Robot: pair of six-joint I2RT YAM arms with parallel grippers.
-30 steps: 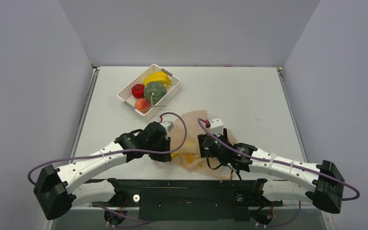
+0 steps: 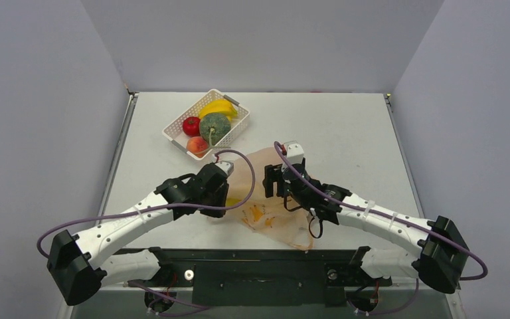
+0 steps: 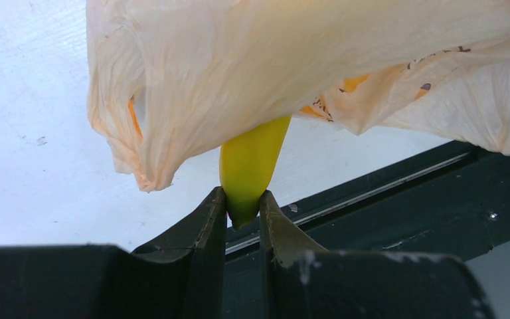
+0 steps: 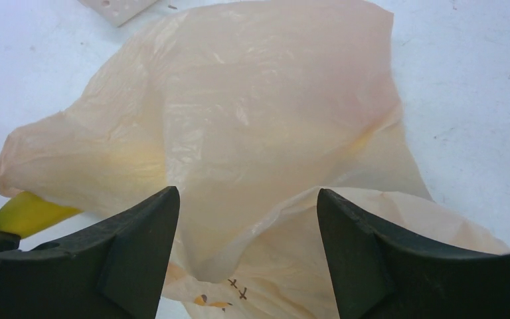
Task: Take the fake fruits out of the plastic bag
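Note:
A pale orange, translucent plastic bag [image 2: 252, 174] lies crumpled at the front middle of the table, between my two arms. From its edge a long yellow fruit [image 3: 249, 166] sticks out; its other end is hidden in the bag. My left gripper is shut on the tip of that fruit. Yellow and orange patches show through the bag, and I cannot tell which are fruit and which are print. Over the bag's other side hangs my right gripper, open, its fingers [image 4: 147, 232] wide apart with only the bag beneath them.
At the back left stands a white basket [image 2: 174, 130] with bananas [image 2: 216, 108], a red tomato [image 2: 191, 125], a green pumpkin [image 2: 214, 127] and a peach [image 2: 196, 145]. The table [image 2: 345, 133] is bare at the back right. A dark rail runs along its front edge.
My right gripper went left and up the view. The left gripper shifted slightly left with the yellow fruit. The basket stayed put.

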